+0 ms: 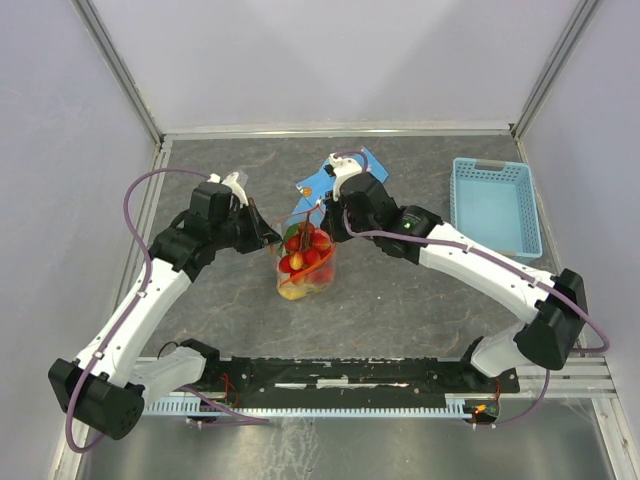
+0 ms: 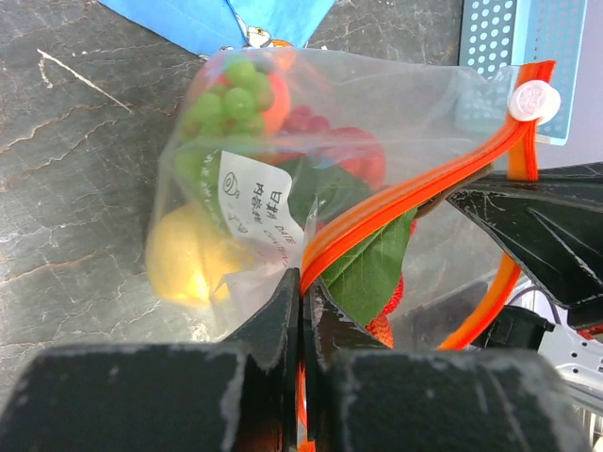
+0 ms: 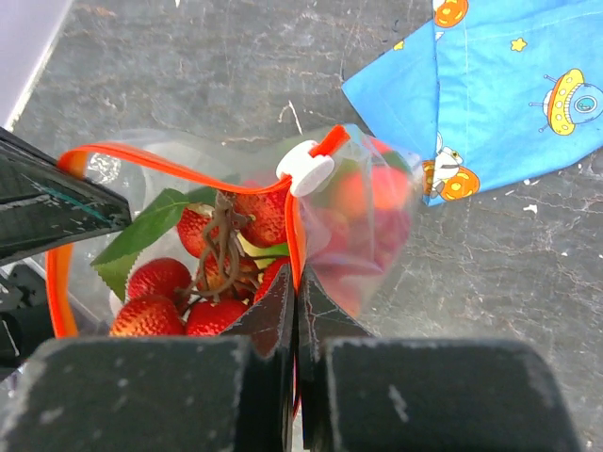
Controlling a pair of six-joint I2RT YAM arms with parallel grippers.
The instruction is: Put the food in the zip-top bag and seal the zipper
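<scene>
A clear zip bag (image 1: 305, 275) with orange zipper and white slider (image 3: 306, 169) stands open between my grippers, holding strawberries (image 3: 149, 317), green grapes (image 2: 226, 108), a yellow fruit (image 2: 184, 254) and leaves. My left gripper is shut on the orange zipper edge. My right gripper is shut on the zipper edge at the other side, just below the slider.
A blue printed cloth (image 3: 499, 85) lies behind the bag. An empty light blue basket (image 1: 495, 205) stands at the right. The grey table around the bag's front is clear.
</scene>
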